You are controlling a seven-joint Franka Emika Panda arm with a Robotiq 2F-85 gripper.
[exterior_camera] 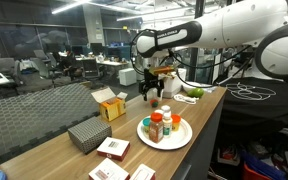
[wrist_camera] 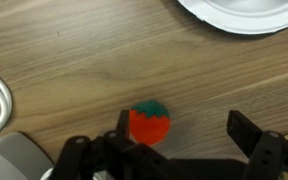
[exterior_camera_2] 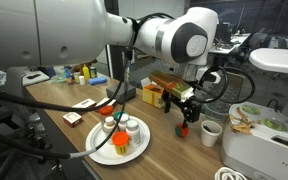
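Note:
A small red object with a green top (wrist_camera: 149, 125), like a toy strawberry or tomato, lies on the wooden table in the wrist view. My gripper stands open above it, and the object shows beside the left finger (wrist_camera: 110, 152) rather than midway. Nothing is held. In exterior view 2 the red object (exterior_camera_2: 182, 131) rests just below the gripper (exterior_camera_2: 188, 112), to the left of a white cup. A white plate (exterior_camera_2: 109, 156) bearing several bottles and cups lies nearer that camera; its rim (wrist_camera: 249, 22) enters the top of the wrist view.
The white cup (exterior_camera_2: 212, 133) and a coiled white cable (exterior_camera_2: 230, 173) are close to the red object. A yellow box (exterior_camera: 111, 105), a dark mesh box (exterior_camera: 90, 134) and small red-and-white boxes (exterior_camera: 113, 147) stand along the table. Bare wood separates object and plate.

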